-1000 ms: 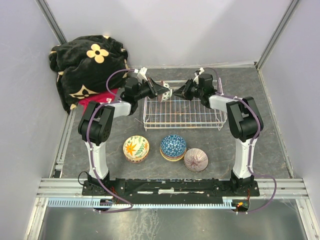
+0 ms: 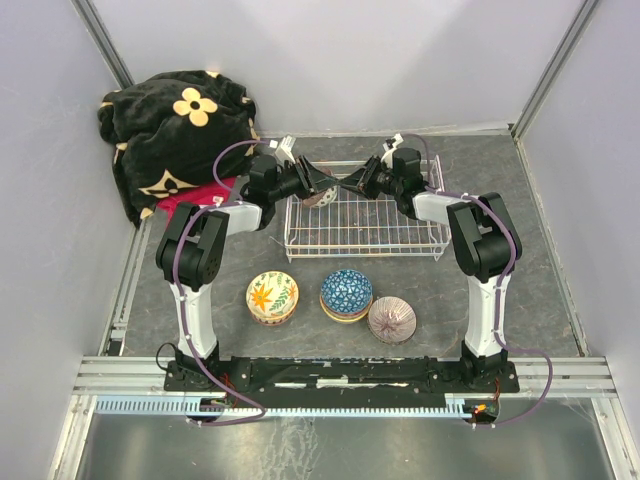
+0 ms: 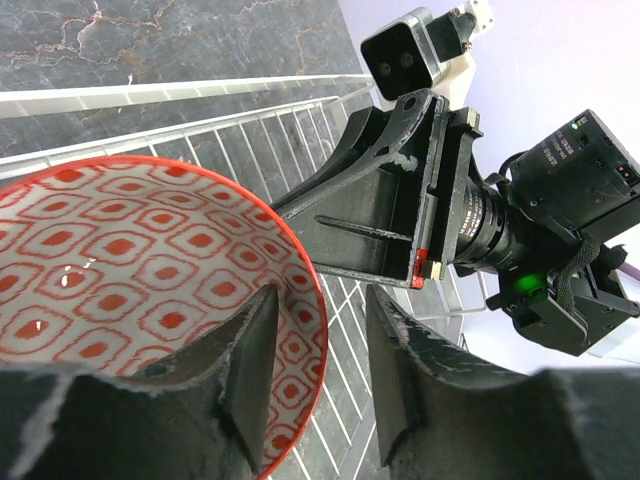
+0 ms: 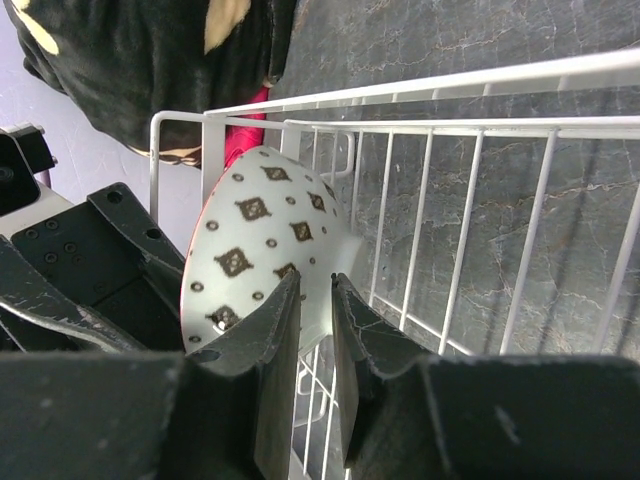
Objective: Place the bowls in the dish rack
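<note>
A white bowl with a red-patterned inside (image 3: 120, 270) and dark diamonds outside (image 4: 265, 235) stands on edge, tilted, at the left end of the white wire dish rack (image 2: 370, 250). My left gripper has its fingers apart, one inside the bowl and one outside the rim, with a gap beside it. My right gripper stands slightly open at the bowl's outer side; whether it touches the bowl's foot I cannot tell. Nearer the front sit a stack with a leaf-patterned bowl (image 2: 272, 297), a blue bowl stack (image 2: 346, 292) and a pinkish ribbed bowl (image 2: 392, 319).
A black flowered cushion (image 2: 180, 130) and red cloth (image 2: 195, 195) lie left of the rack. The rack's middle and right wires are empty. Both gripper tips are close together over the rack's left part.
The bowl has tipped and shifted slightly left in the rack. My left fingers have spread around its rim. The right gripper has moved a little left towards the bowl.
</note>
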